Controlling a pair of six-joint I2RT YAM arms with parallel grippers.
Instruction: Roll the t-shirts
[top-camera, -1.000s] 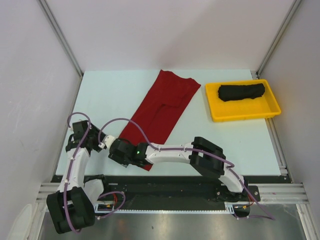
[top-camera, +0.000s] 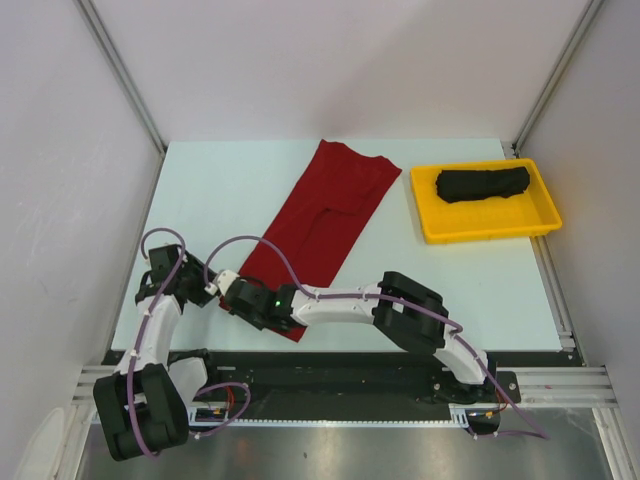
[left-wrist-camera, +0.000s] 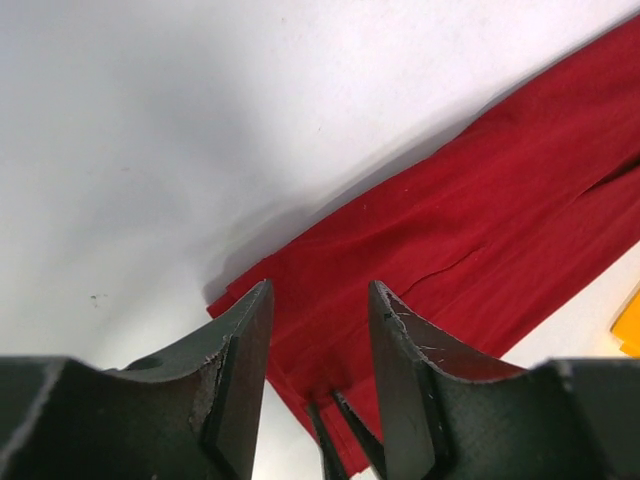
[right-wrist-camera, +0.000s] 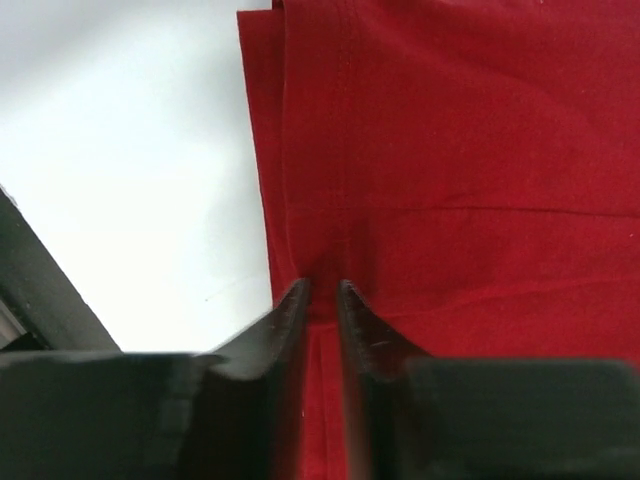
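A red t-shirt (top-camera: 335, 200) lies diagonally on the white table, its near end folded back in a narrow strip (right-wrist-camera: 264, 120). My right gripper is down on that near edge, its fingertips close together on the fabric; whether cloth is between them is unclear. My left gripper stands open just left of it, above the shirt's near corner, with the right gripper's tips showing below it in the left wrist view.
A yellow bin (top-camera: 440, 220) holding a black rolled shirt (top-camera: 482, 184) sits at the back right. The table (top-camera: 230, 180) is clear at the upper left and at the right.
The left arm has shifted slightly to the right. The right gripper has moved very slightly at the shirt's near edge.
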